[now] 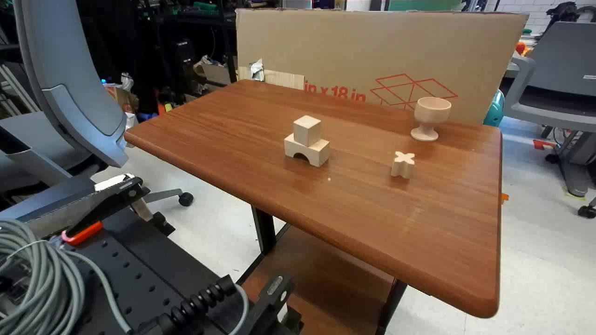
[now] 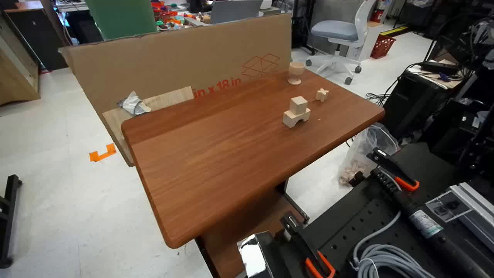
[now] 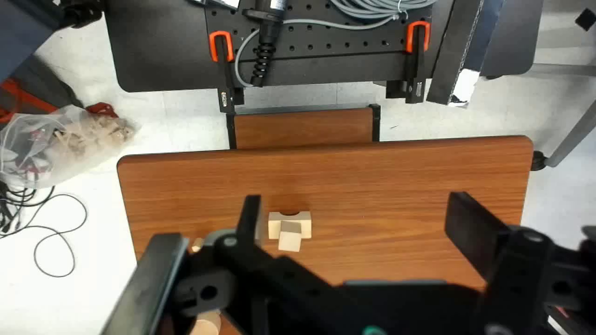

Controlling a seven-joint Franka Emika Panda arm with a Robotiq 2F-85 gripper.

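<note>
In the wrist view my gripper hangs above the table with its fingers wide apart and nothing between the fingers. A pale wooden cube (image 1: 307,130) rests on an arch block (image 1: 317,152), whose cutout faces down. From above, this cube (image 3: 290,236) and arch block (image 3: 274,226) appear beside the left finger (image 3: 251,220). A small cross-shaped block (image 1: 402,165) stands upright to their right in exterior view 1. Behind it is a wooden goblet (image 1: 431,111), upright; in the wrist view its lower-left sliver (image 3: 207,324) is mostly hidden by the gripper.
The brown table (image 2: 208,153) is bare over its left and front portions. A tall cardboard sheet (image 2: 176,65) lines the back edge. Along the front stands a black cart (image 2: 342,231) carrying clamps and coiled cable (image 2: 393,261).
</note>
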